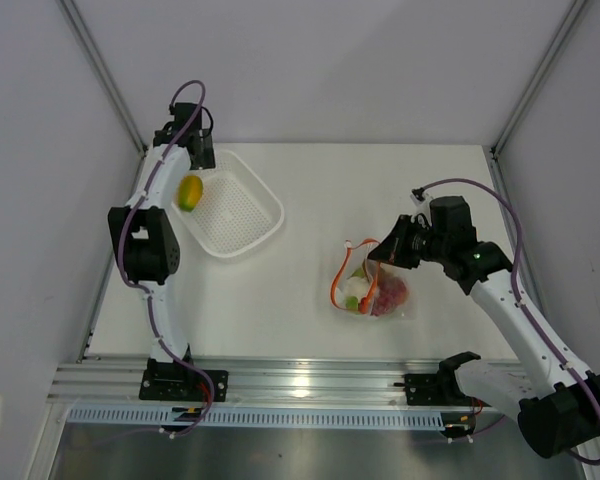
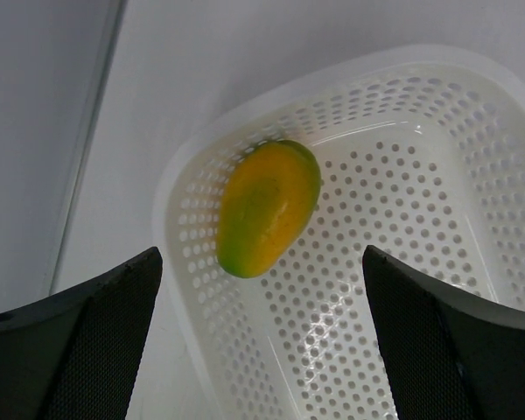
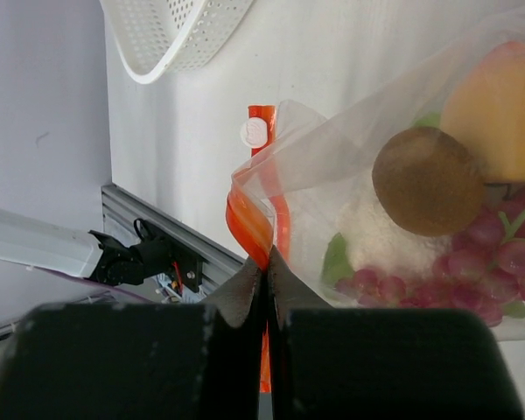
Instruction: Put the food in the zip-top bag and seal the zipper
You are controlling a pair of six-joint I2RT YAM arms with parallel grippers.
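Note:
A yellow-green mango [image 2: 269,208] lies alone in the white perforated basket [image 1: 276,213], against its wall. Above the basket's far left part, my left gripper [image 1: 210,160] stands open; in the left wrist view the mango shows beyond and between its spread fingers, untouched. The clear bag [image 3: 324,206] with an orange zip rim [image 3: 249,223] holds a brown round fruit [image 3: 427,181], red grapes [image 3: 472,276] and a peach-coloured fruit [image 3: 499,114]. My right gripper is shut on the bag's orange rim. The bag's mouth gapes toward the left in the top view.
Between basket and bag the white table [image 1: 290,300] is clear. A metal rail [image 1: 300,375] runs along the front edge, and grey walls enclose the left, back and right sides.

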